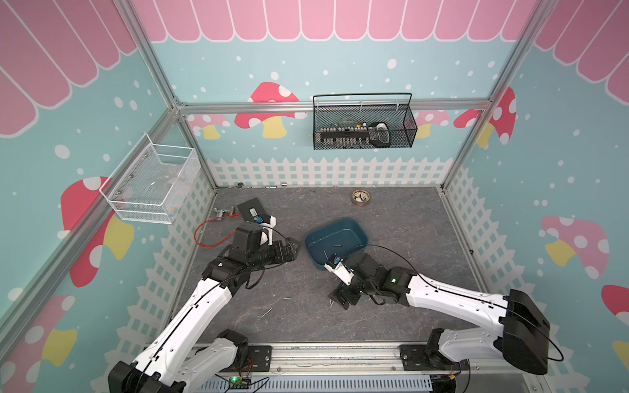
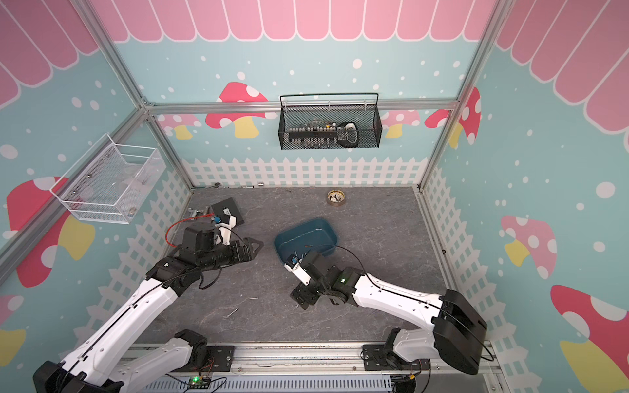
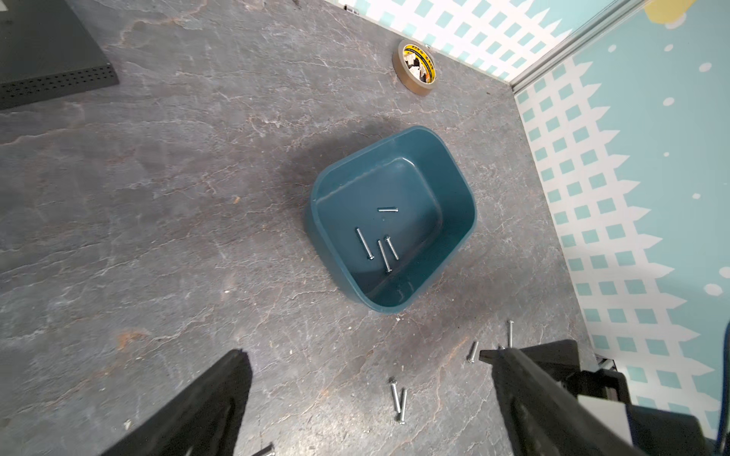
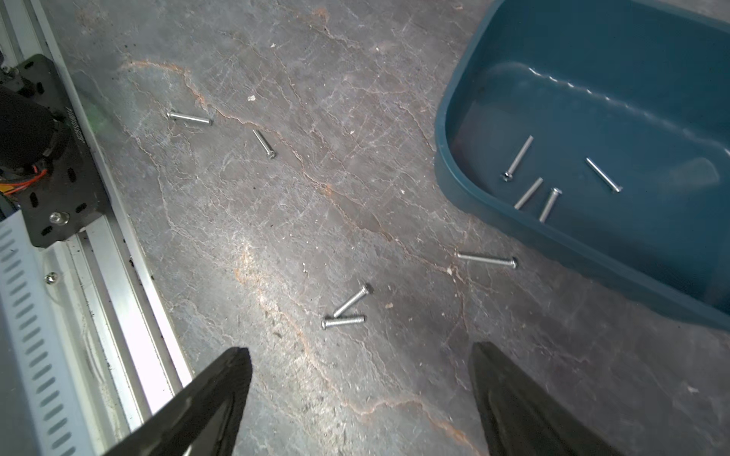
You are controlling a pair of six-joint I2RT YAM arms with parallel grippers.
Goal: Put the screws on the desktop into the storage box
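Note:
The blue storage box (image 3: 390, 197) holds several screws (image 4: 517, 158) on its floor. More screws lie on the grey desktop: two close together (image 4: 343, 320) in front of the box, one beside its near wall (image 4: 486, 258), others further left (image 4: 190, 117). My left gripper (image 1: 289, 250) hangs left of the box, open and empty, its fingers seen low in the left wrist view. My right gripper (image 2: 304, 296) is over the desktop just in front of the box, open with nothing between its fingers, above the close pair of screws.
A tape roll (image 1: 360, 196) is at the back. A dark case (image 1: 250, 208), metal tools and a red cable (image 1: 203, 243) lie back left. Wire baskets (image 1: 363, 124) hang on the walls. The right back of the desktop is clear.

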